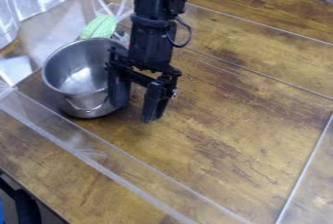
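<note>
A black robot arm hangs from the top middle, its gripper point(138, 93) low over the wooden table at the right side of a steel pot point(76, 64). The left finger reaches against or over the pot's right wall and the right finger is out over the bare wood. The fingers look spread apart, with no object clearly between them.
A pale green vegetable-like object point(96, 29) lies behind the pot, and a white item point(16, 66) is at the left edge by the clear barrier. The wooden table point(240, 111) is open to the right and front.
</note>
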